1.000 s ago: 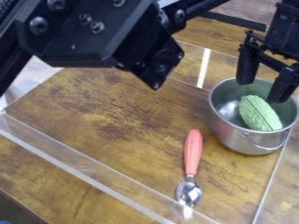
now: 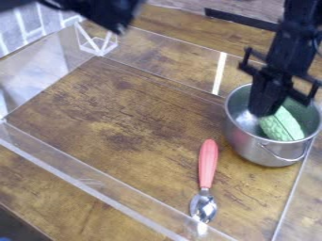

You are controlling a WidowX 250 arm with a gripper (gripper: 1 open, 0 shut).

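Note:
A steel pot [image 2: 265,146] stands at the right of the table, with a pale green ridged vegetable [image 2: 283,125] inside it. My black gripper [image 2: 280,89] is motion-blurred just above the pot's back rim, partly over the vegetable; it is shut. A spoon with a pink handle [image 2: 208,165] and a steel bowl [image 2: 202,207] lies left of and in front of the pot.
The wooden table [image 2: 107,132] is clear across the middle and left, inside a low transparent border. A white tape strip [image 2: 220,71] runs behind the pot.
The gripper has moved a little to the left. Its fingers missed the pale green vegetable as they closed, and are now shut with nothing between them. The large dark arm has moved up, mostly out of view. The vegetable remains in the pot.

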